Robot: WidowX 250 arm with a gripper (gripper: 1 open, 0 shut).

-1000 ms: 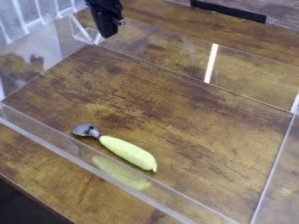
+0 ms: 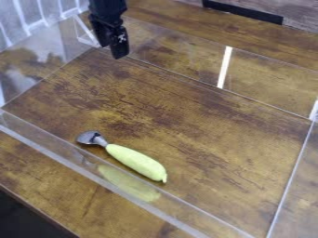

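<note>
An ice cream scoop [image 2: 134, 160] with a pale yellow handle and a metal head lies in the lower left of a clear-walled enclosure on the wooden surface. My black gripper [image 2: 117, 48] is at the top left, above the back left part of the enclosure and well away from the scoop. It is open, and I see nothing held in it.
Clear acrylic walls [image 2: 224, 67] ring the work area, with a wide bare stretch of wood [image 2: 187, 121] in the middle and right. A dark strip [image 2: 243, 11] runs along the back edge, and white slats stand at the top left.
My gripper has come down steadily from the top edge of the view toward the back left of the enclosure. The scoop has not moved.
</note>
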